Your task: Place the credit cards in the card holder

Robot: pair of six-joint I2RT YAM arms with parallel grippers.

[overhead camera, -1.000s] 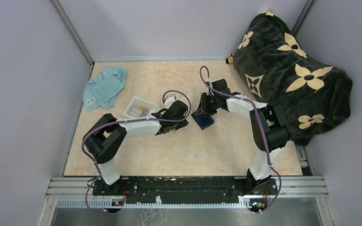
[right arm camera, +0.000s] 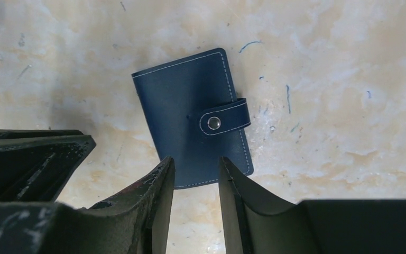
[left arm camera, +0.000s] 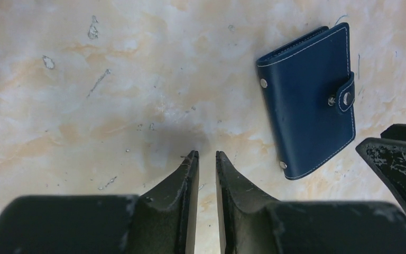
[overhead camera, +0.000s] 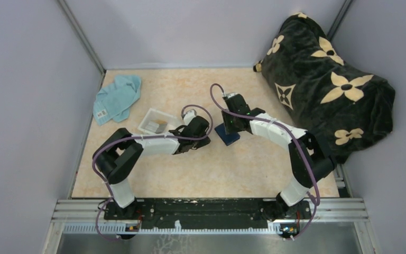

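The dark blue card holder (overhead camera: 228, 136) lies flat on the table, closed, its snap strap (right arm camera: 224, 117) unfastened at one edge. My right gripper is over the holder, open, with nothing between its fingers. Just left of the holder, my left gripper is partly open above bare table, a narrow empty gap between its fingertips. In the top view a white tray (overhead camera: 149, 115) sits behind the left arm; grey and pale flat pieces (overhead camera: 157, 126), seemingly cards, lie inside it, partly hidden by the arm.
A light blue cloth (overhead camera: 117, 99) lies at the back left. The big dark patterned cushion (overhead camera: 328, 79) leans over the table's right side. Free table (overhead camera: 211, 174) stretches along the front. Both grippers are close together around the holder.
The left arm has barely moved; the holder stays in place.
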